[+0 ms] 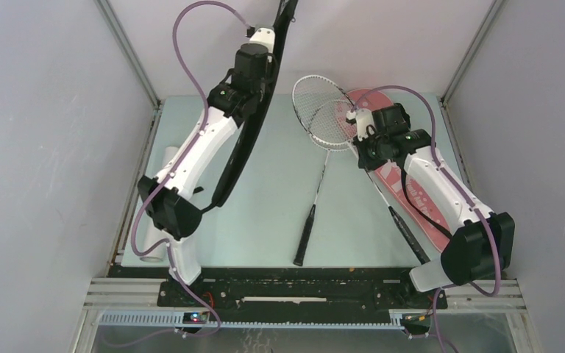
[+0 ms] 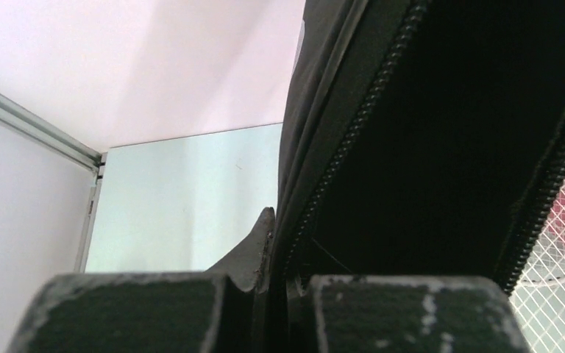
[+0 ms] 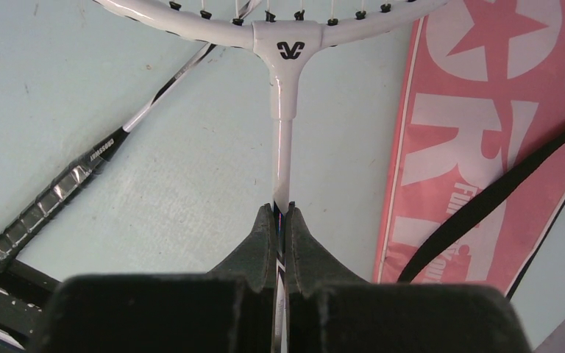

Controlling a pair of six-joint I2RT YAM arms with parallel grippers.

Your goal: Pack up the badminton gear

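In the top view the long black racket bag (image 1: 243,162) hangs raised and slanting on the left. My left gripper is shut on its zipped edge; one fingertip is hidden behind the fabric, and the opening gapes in the left wrist view. My right gripper is shut on the shaft of a white racket (image 3: 282,136), just below its head. That racket slants with its black handle (image 1: 410,235) toward the front right. A second racket (image 1: 305,235) lies on the table, its head partly under the held one.
A red bag (image 1: 419,206) with a black strap (image 3: 493,198) lies along the right side, partly beneath the right arm. At the left, a white tube (image 1: 154,243) is partly covered by the left arm. Bare table (image 1: 265,213) shows in the middle.
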